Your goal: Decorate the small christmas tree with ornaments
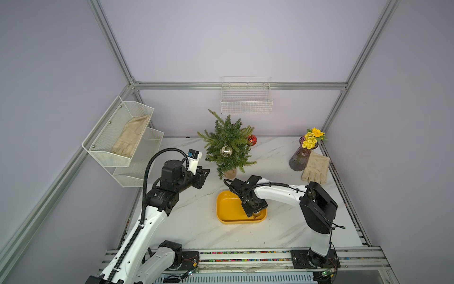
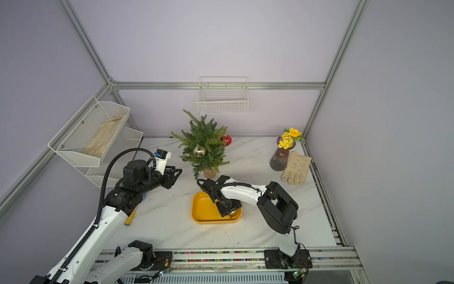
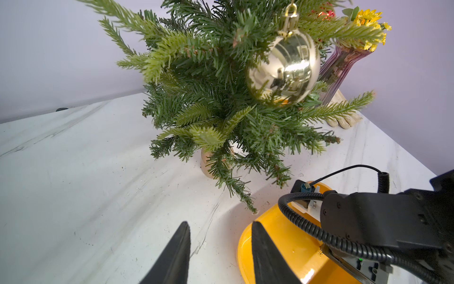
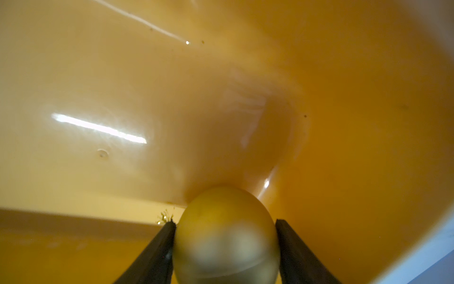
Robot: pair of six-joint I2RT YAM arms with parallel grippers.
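The small Christmas tree [image 1: 227, 142] stands at the back middle, a shiny gold ball [image 3: 286, 68] hanging on its front and a red ball [image 1: 252, 139] on its right side. Another gold ball [image 4: 227, 236] lies in a corner of the yellow tray [image 1: 220, 208]. My right gripper reaches down into that tray, one finger on each side of this ball and close against it; whether it grips cannot be told. Left of the tree, my left gripper hangs in the air, its fingers apart and nothing between them.
A vase of yellow flowers [image 1: 299, 158] and a beige glove [image 1: 316, 168] are at the right. White wire baskets [image 1: 115, 156] hang on the left wall. Bare table shows around the tray's front and left.
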